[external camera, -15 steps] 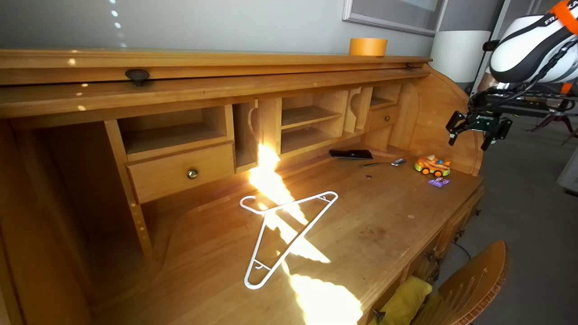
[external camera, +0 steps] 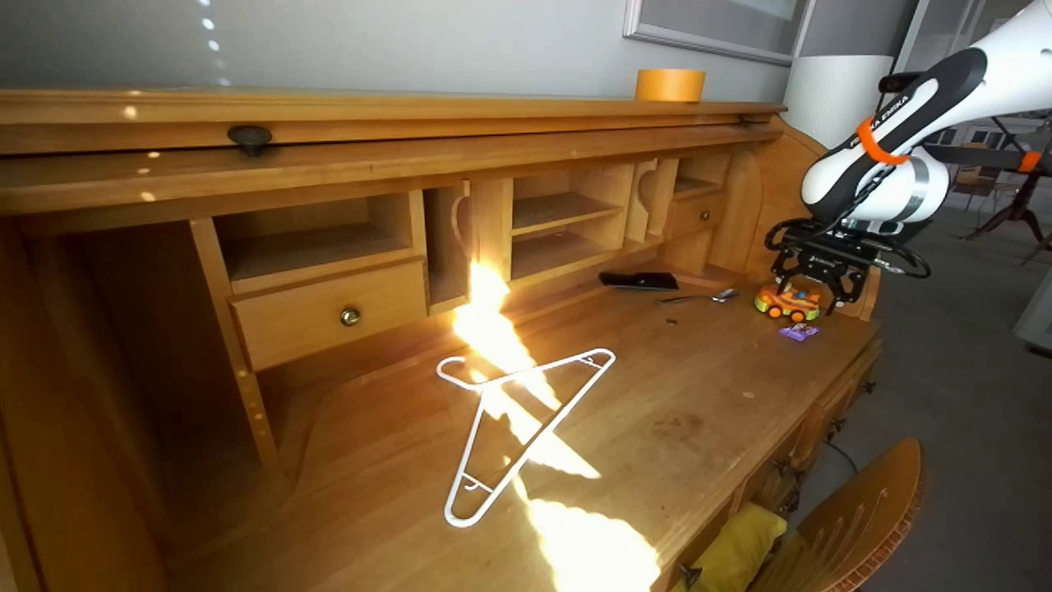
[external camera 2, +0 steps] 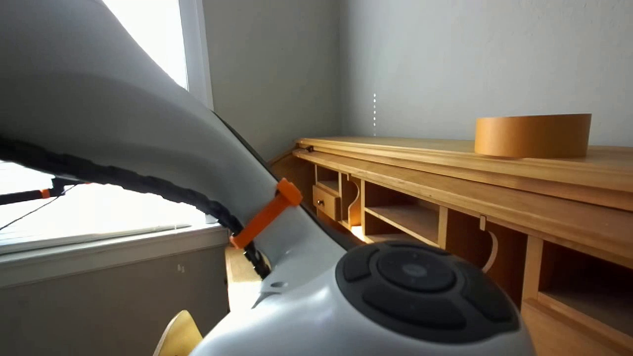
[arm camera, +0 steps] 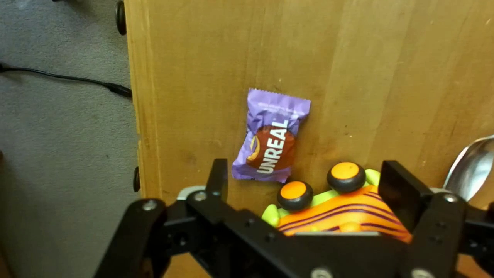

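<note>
My gripper [external camera: 810, 296] is low over the desk's right end, in front of the upright side panel. In the wrist view the gripper stands open, its two dark fingers wide apart and nothing held between them. An orange-striped toy car [arm camera: 342, 213] with lime-green trim lies below and partly behind the gripper body. Beside the car, a purple UNREAL candy packet [arm camera: 273, 136] rests flat on the wood, just beyond the fingertips. The same car [external camera: 786, 302] and packet [external camera: 799, 332] show in the first exterior view. Only the arm, not the gripper, appears in the second exterior view.
A spoon [arm camera: 472, 166] and a black object [external camera: 639, 281] lie toward the desk's back. A white hanger [external camera: 532, 424] occupies the middle. The desk's front edge [arm camera: 139, 139] runs close to the packet. Bare wood spans between hanger and packet.
The arm has come left and down in the first exterior view, bringing the gripper from high beside the side panel to the toy car. The objects on the desk have stayed put.
</note>
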